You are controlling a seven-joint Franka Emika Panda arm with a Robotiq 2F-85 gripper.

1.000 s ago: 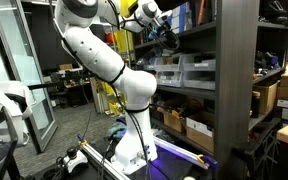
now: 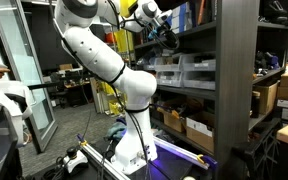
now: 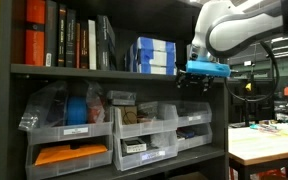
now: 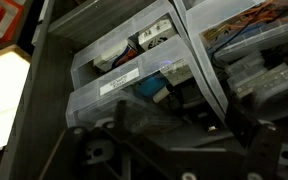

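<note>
High up in front of the shelf unit, my gripper (image 3: 196, 84) hangs from the white arm, its fingers blurred into the dark background. Across the bottom of the wrist view, the dark gripper has its two fingers well apart, so it is open, and no object shows between them. Clear plastic bins stand on the shelf beyond: one with a white label (image 4: 120, 80) holds boxed items, and another bin (image 4: 254, 35) lies to its right. From the side, the clear bins (image 2: 198, 70) appear stacked below the gripper.
Books (image 3: 69, 38) and blue-and-white boxes (image 3: 152, 57) fill the upper shelf. The dark shelf upright (image 2: 231, 75) and shelf board (image 3: 74, 73) stand close to the arm. A wooden table (image 3: 264, 145) lies right. Open floor (image 2: 59, 140) shows at left.
A person's hand and forearm have come into view at the left edge and reach further in now. The arm, gripper and bins show no visible movement.
</note>
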